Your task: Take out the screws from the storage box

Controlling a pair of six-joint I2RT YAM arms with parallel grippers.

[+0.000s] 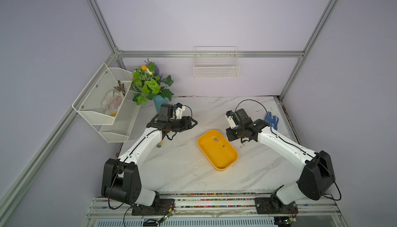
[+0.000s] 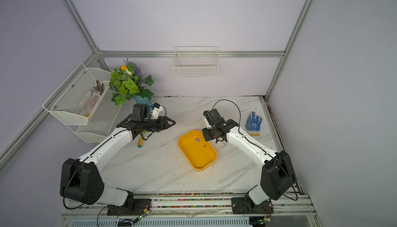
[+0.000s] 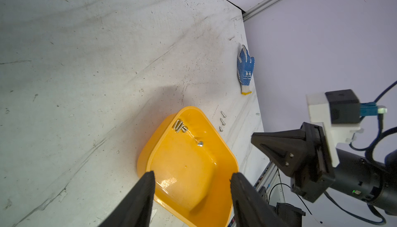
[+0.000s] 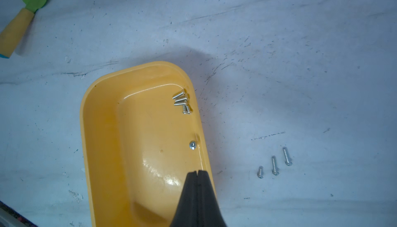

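Note:
The yellow storage box (image 4: 144, 152) stands on the marble table. Several silver screws (image 4: 180, 102) lie clustered in one corner of it, and a lone screw (image 4: 193, 145) lies apart along the same long side. Outside, three screws rest on the table: a long screw (image 4: 287, 155), another screw (image 4: 274, 165) and a short screw (image 4: 260, 172). My right gripper is raised above the box's edge on that side, its fingers together with nothing showing between them. My left gripper is held off to the left of the box, open and empty.
A blue glove (image 3: 245, 67) lies at the far right. On the left are a green-and-yellow spatula (image 4: 20, 28) and a blue vase (image 1: 160, 102) with leafy flowers. Bare table (image 1: 182, 165) extends in front of the box on the left.

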